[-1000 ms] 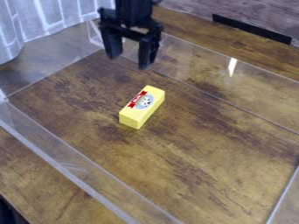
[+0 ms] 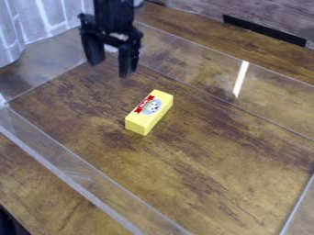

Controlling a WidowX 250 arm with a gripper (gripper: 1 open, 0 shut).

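Observation:
My gripper (image 2: 109, 55) hangs dark and slightly blurred at the upper left, open, with its two fingers apart and pointing down. A yellow box (image 2: 149, 114) with a red label and a round white emblem lies on the wooden floor of the enclosure, below and to the right of the gripper, apart from it.
Clear low walls (image 2: 64, 178) border the wooden surface (image 2: 227, 156). The right and lower middle of the surface are bare. A pale, translucent object (image 2: 28, 27) stands at the top left corner.
Over the last second my gripper has moved left across the upper part of the view. The yellow box has stayed where it was.

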